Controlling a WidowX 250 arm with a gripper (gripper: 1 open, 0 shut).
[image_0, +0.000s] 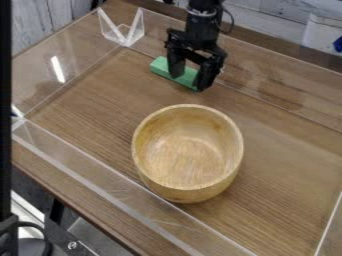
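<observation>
My black gripper (190, 62) is at the top centre of the camera view, low over a green block (167, 66) on the wooden table. Its fingers stand apart around part of the block, open; whether they touch it cannot be told.
A large wooden bowl (187, 147) sits in the lower middle. A clear angular object (122, 28) is at the upper left. The table is bare to the right and left of the bowl.
</observation>
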